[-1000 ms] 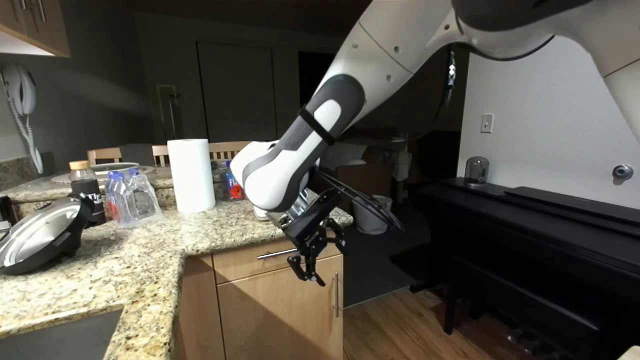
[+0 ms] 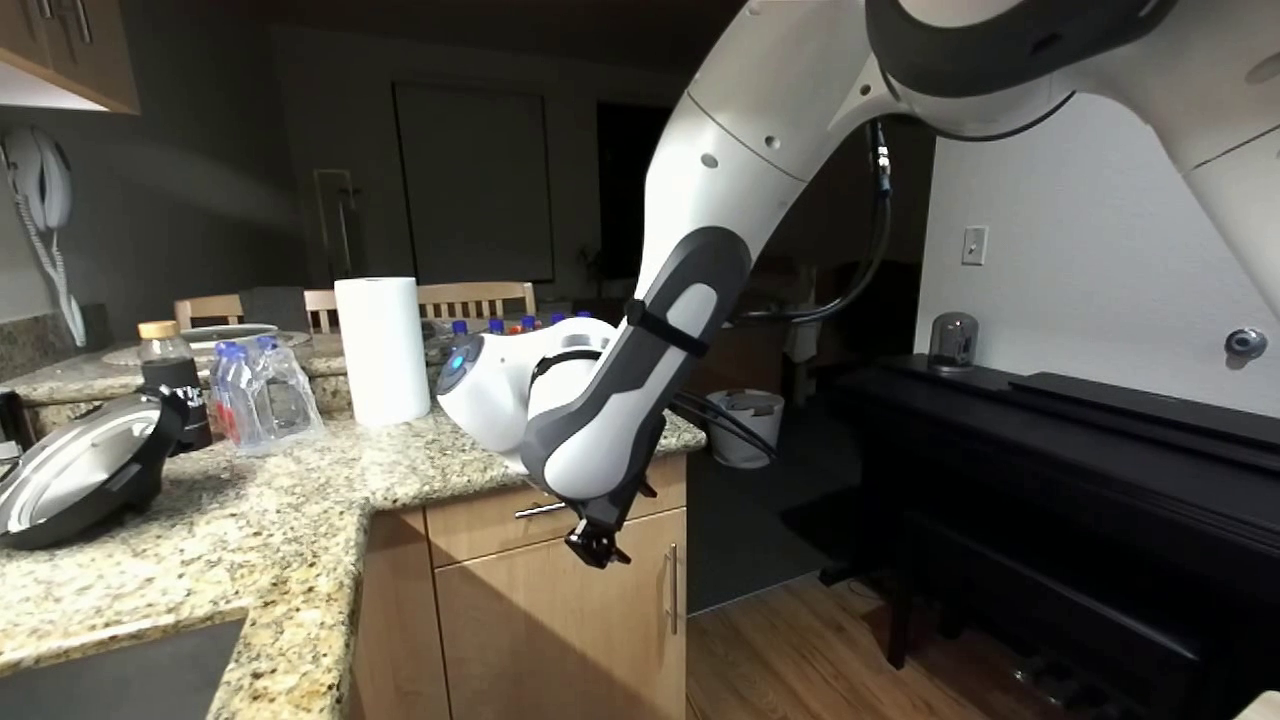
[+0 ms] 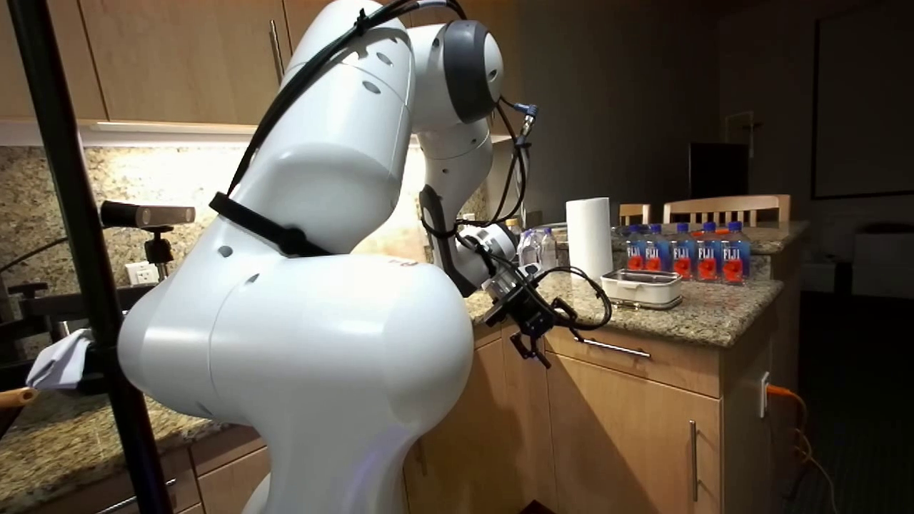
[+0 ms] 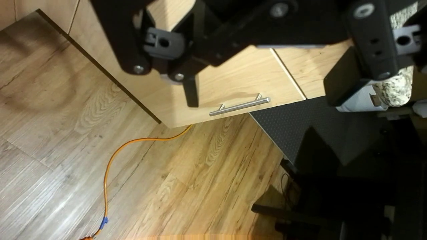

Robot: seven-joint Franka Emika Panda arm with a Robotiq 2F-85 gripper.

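My gripper is open and empty, hanging in front of the light wood cabinet just below the counter edge. In the wrist view the black fingers stand wide apart. Between them, in line of sight, shows the metal handle of the cabinet door; the fingers do not appear to touch it. The closed drawer above that door has a horizontal bar handle. From exterior view 1 the arm hides part of the counter, and the gripper appears small and dark.
On the counter are a paper towel roll, a white-rimmed container and several water bottles. A black-rimmed lid lies at left. An orange cable crosses the floor. Open space lies before the cabinet.
The forearm has become steeper, and the wrist has turned and swung round. The gripper now points differently, its fingers still spread wide. Counter objects have stayed put.
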